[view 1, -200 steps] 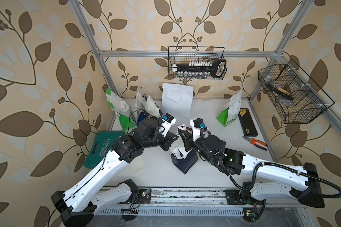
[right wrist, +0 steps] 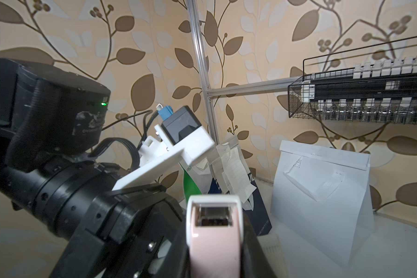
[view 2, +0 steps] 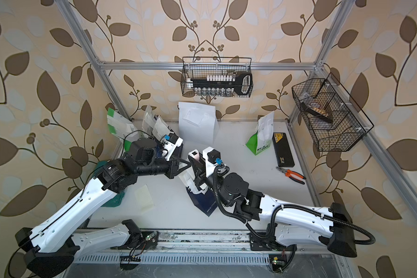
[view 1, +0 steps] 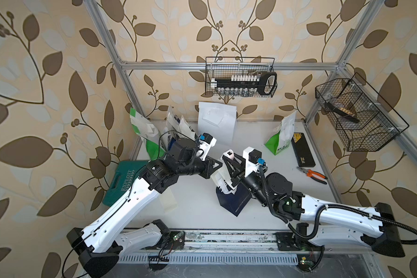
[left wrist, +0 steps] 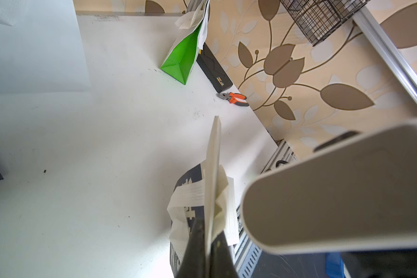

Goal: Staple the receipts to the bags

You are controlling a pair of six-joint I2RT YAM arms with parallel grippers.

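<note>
A dark navy paper bag [view 1: 233, 202] hangs or stands at the middle of the table, with a white receipt [view 1: 223, 179] at its upper part. My left gripper [view 1: 216, 168] is shut on the bag's folded top edge, which runs pale and thin between its fingers in the left wrist view. Close by on the right, my right gripper [view 2: 200, 169] has a pink and white stapler [right wrist: 216, 252] between its fingers. The stapler's front end faces the camera in the right wrist view. The two grippers nearly meet above the bag, and the stapler's exact contact with the paper is hidden.
A white bag [view 1: 216, 122] stands at the back. Several more bags [view 1: 146, 134] stand at the back left, and a green and white one [view 1: 281, 134] at the right. A black box [view 1: 303, 149] and orange pliers [view 1: 313, 175] lie by the right edge.
Both grippers have shifted a little to the right, and the navy bag has moved right with them. The stapler stays between the right gripper's fingers.
</note>
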